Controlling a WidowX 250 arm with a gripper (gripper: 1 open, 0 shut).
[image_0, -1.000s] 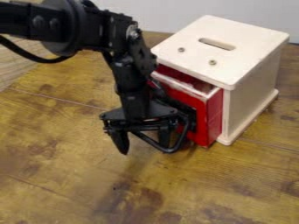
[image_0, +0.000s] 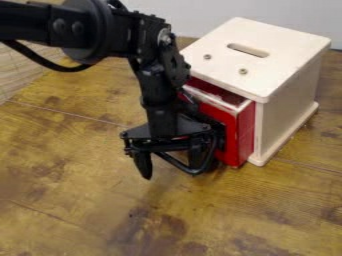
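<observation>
My black gripper (image_0: 171, 150) is low over the wooden floor, open, at the front of a white box (image_0: 281, 70) with a red front panel (image_0: 234, 123). The gripper's right side is close against or just before the red panel; I cannot tell whether they touch. Its body hides the panel's left and lower parts. A light strip shows along the panel's top edge, inside a gap below the box's top.
The box stands at the upper right, with a slot and two knobs on its top. The wooden floor (image_0: 80, 190) is clear to the left and in front. A pale wall is behind.
</observation>
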